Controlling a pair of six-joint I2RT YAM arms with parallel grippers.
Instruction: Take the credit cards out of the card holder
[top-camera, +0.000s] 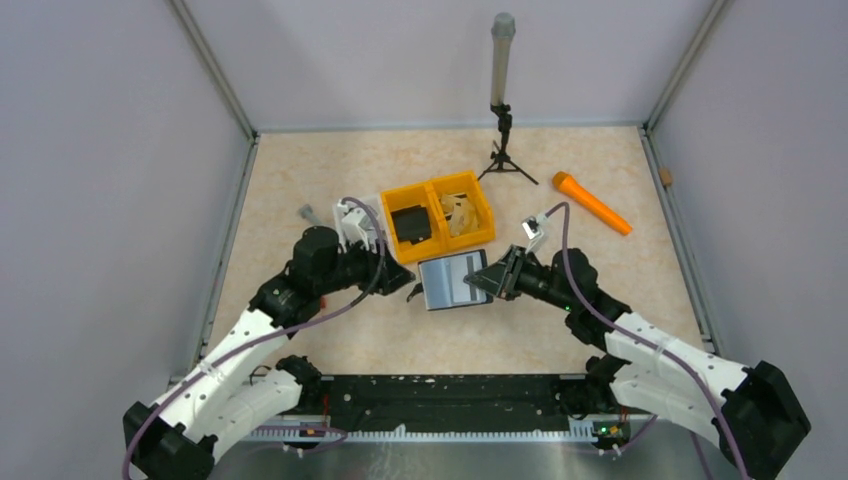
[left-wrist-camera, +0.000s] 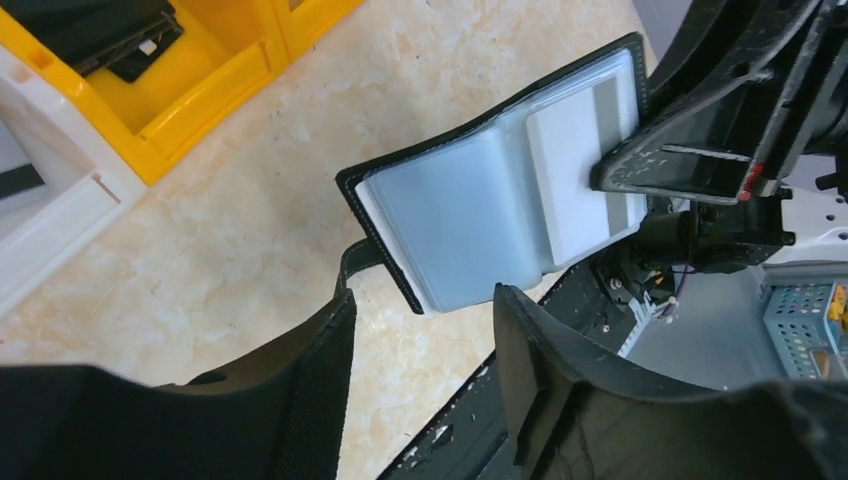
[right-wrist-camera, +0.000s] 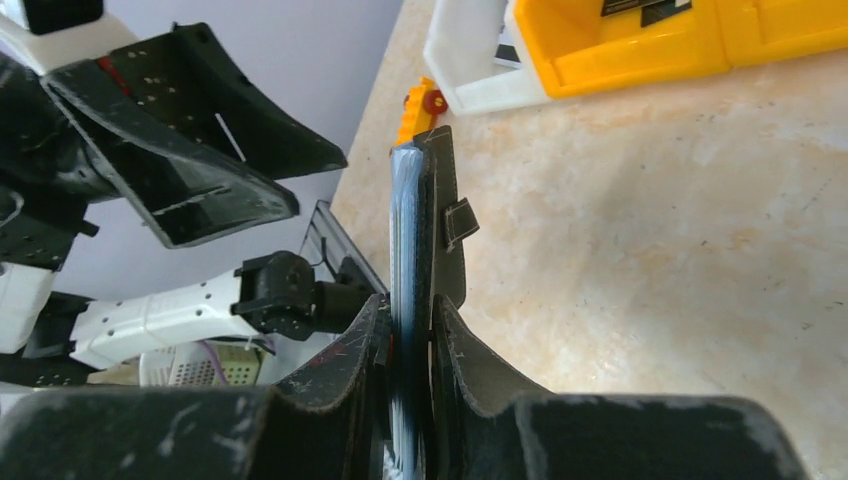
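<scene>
The card holder (top-camera: 447, 281) is open like a booklet, with translucent pale blue sleeves and a black cover with a small strap, seen in the left wrist view (left-wrist-camera: 450, 220). My right gripper (top-camera: 478, 279) is shut on its right side; in the right wrist view the holder (right-wrist-camera: 405, 210) stands edge-on between those fingers. My left gripper (top-camera: 405, 277) is open beside the holder's left side, with nothing between its fingertips in the left wrist view.
A yellow divided box (top-camera: 460, 240) with dark items and crumpled material lies behind the holder, beside a white tray (left-wrist-camera: 90, 220). An orange microphone-like object (top-camera: 592, 203) and a tripod stand (top-camera: 500, 150) are farther back. The front table area is clear.
</scene>
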